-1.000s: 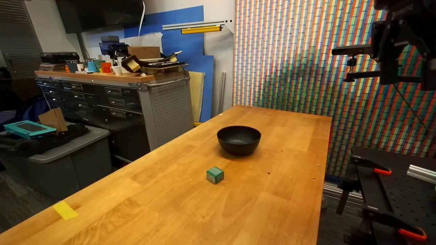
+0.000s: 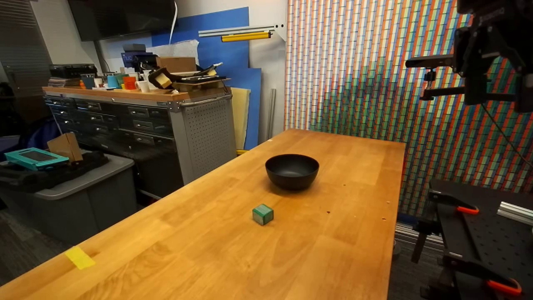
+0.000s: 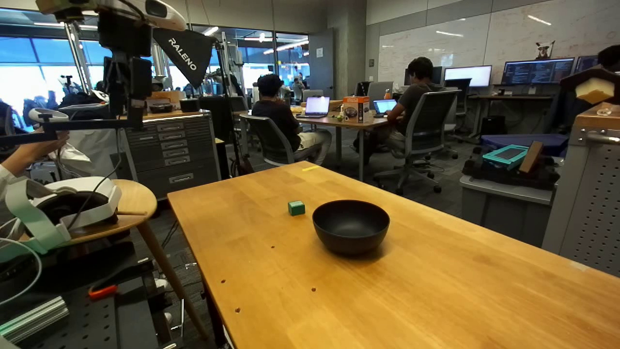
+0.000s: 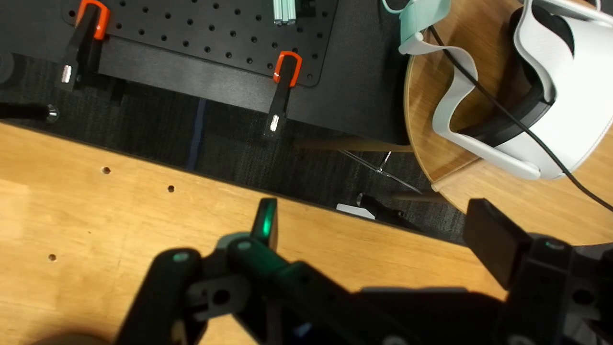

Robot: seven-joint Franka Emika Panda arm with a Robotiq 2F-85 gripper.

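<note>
A green cube (image 2: 262, 214) rests on the wooden table, apart from a black bowl (image 2: 292, 171) that stands upright. From the other side, the second exterior view shows the cube (image 3: 296, 208) to the left of the bowl (image 3: 351, 227). High at the upper right of the first exterior view, my arm hangs clear of both. In the wrist view my gripper is open, its fingers (image 4: 265, 221) wide apart with nothing between them. A dark curved edge at the bottom left there may be the bowl; the cube does not show.
Most of the tabletop (image 2: 320, 260) is bare, with yellow tape (image 2: 80, 257) near one edge. Alongside runs a black perforated bench (image 4: 189, 57) with orange-tipped clamps. A round stool (image 4: 437, 132) carries a white headset (image 4: 580, 109). People sit at desks farther off.
My gripper hangs very slightly lower than a second ago. The cube and bowl have stayed in place.
</note>
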